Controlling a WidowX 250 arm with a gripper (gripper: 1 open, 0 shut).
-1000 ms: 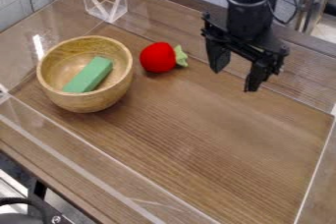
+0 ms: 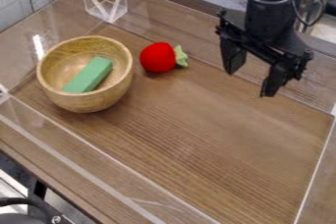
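Observation:
A dark robot arm with a gripper point(image 2: 262, 66) hangs over the back right of the wooden table in the camera view; whether it is open or shut is hard to make out. To its left lies a red round object point(image 2: 160, 57) with a green leafy end, apart from the gripper. At the left, a wooden bowl point(image 2: 114, 92) holds a green oblong item point(image 2: 86, 76).
A clear plastic or wire item point(image 2: 102, 4) stands at the back left. The middle and front of the wooden table point(image 2: 197, 159) are clear.
The arm has shifted a little to the right and appears larger, nearer the camera, than before. The red object and bowl have not moved.

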